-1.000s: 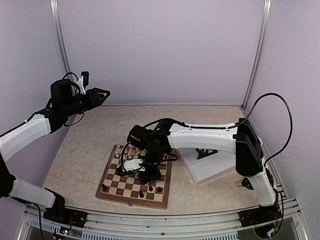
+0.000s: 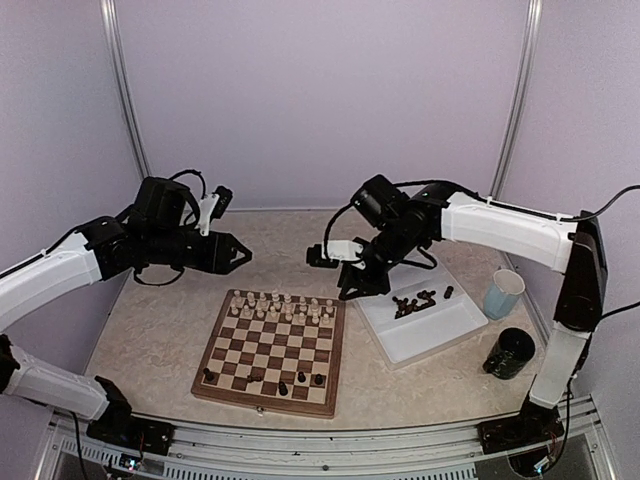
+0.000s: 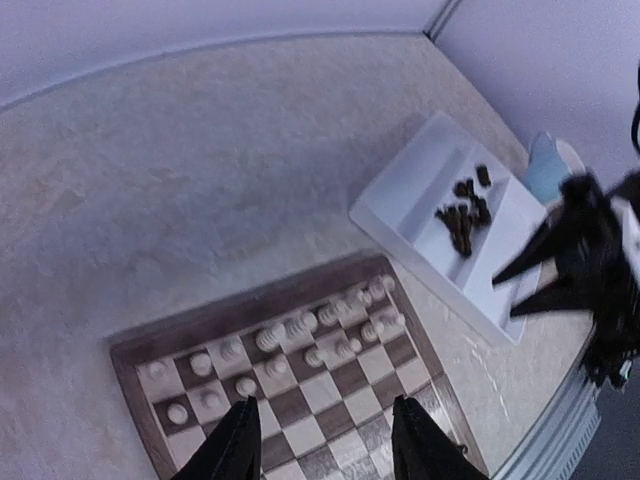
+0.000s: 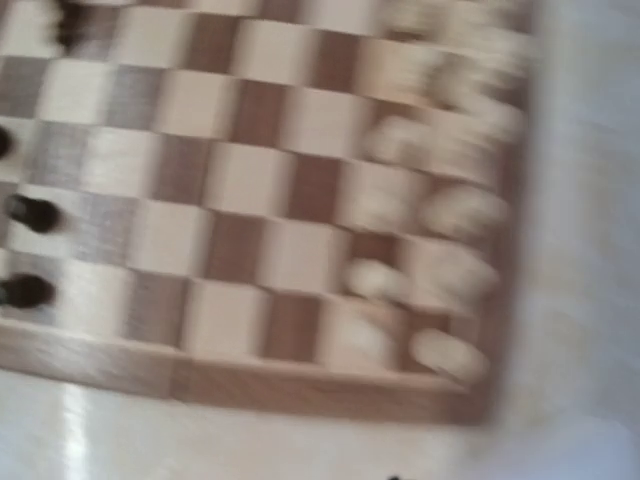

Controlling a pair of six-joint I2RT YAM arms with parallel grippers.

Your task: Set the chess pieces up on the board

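The chessboard (image 2: 268, 355) holds white pieces (image 2: 287, 310) along its far side; several black pieces (image 2: 283, 389) stand on the near side and one seems to lie flat. My left gripper (image 2: 236, 258) is raised above and left of the board, fingertips (image 3: 245, 430) apart with nothing visible between them. My right gripper (image 2: 350, 290) is raised at the board's far right corner; its fingers look apart in the blurred left wrist view. The right wrist view is blurred and shows board and pieces, no clear fingers. More black pieces (image 2: 415, 305) lie in the white tray (image 2: 405, 345).
A light blue cup (image 2: 502, 295) and a dark mug (image 2: 508, 355) stand right of the tray. The table (image 2: 150, 350) is clear left of and behind the board.
My right gripper dropped a black piece, which now lies flat on the near side of the chessboard. My right arm has risen from over the board toward the back right, uncovering the board and tray. My left arm has moved right and down toward the board.
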